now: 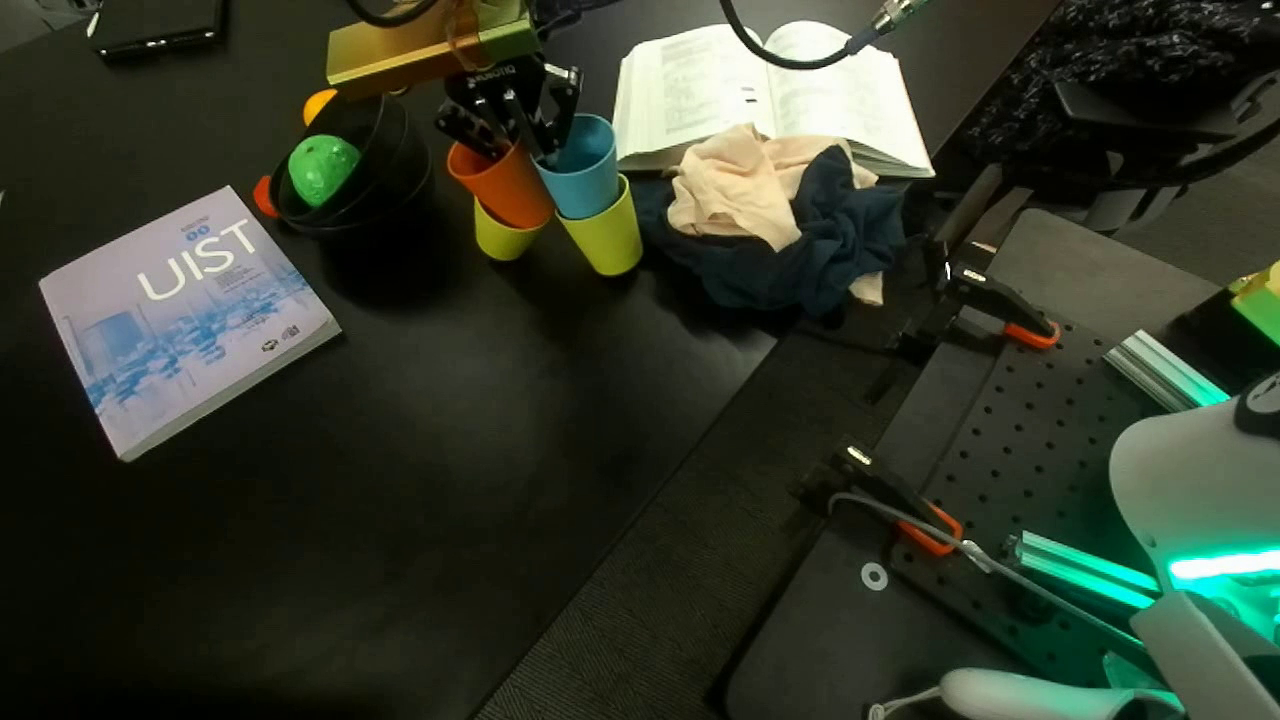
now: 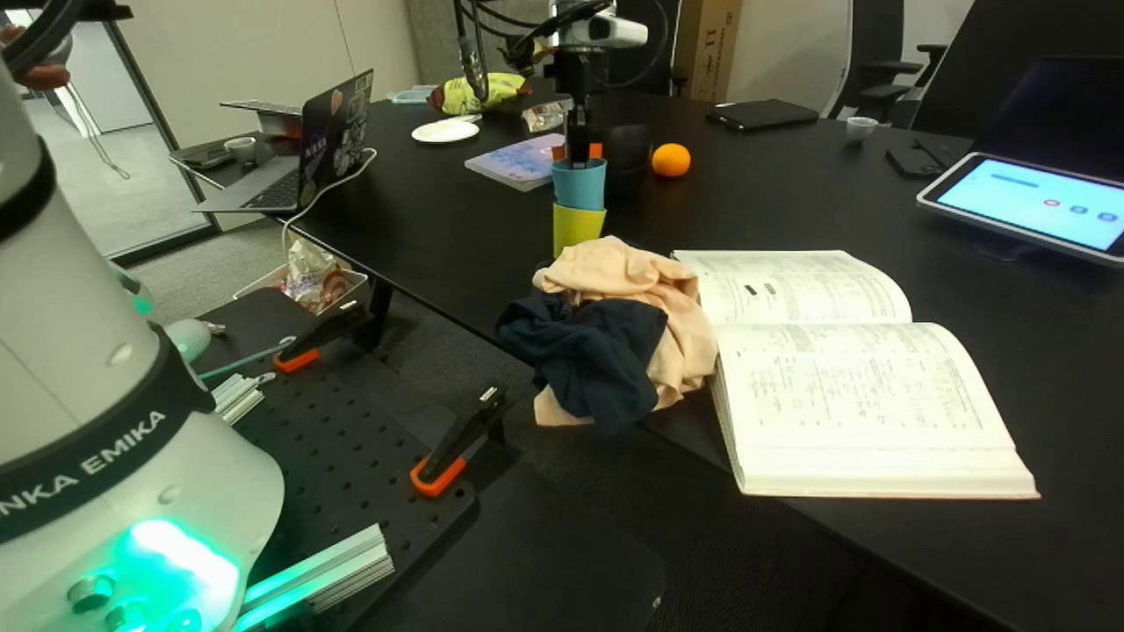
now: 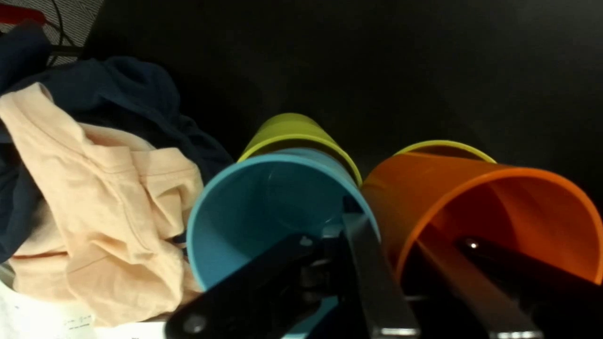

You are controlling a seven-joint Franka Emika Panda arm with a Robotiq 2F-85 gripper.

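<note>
My gripper [image 1: 519,151] is at the two cup stacks, one finger inside the blue cup [image 1: 581,168] and the other inside the orange cup [image 1: 504,190]. In the wrist view it is shut on the adjoining walls of the blue cup [image 3: 243,209] and the orange cup [image 3: 412,186]. The blue cup rests in a yellow-green cup [image 1: 612,234], and the orange one leans in a second yellow-green cup [image 1: 504,240]. Only the rims and sides of the lower cups [image 3: 291,125] show from above. How deep the upper cups sit is hidden.
Crumpled navy and peach cloth [image 1: 744,198] lies beside the blue stack, against an open book [image 1: 828,96]. Black bowls [image 1: 396,180] holding a green ball [image 1: 321,168] stand on the other side, near a UIST book [image 1: 192,312]. The front table area is clear.
</note>
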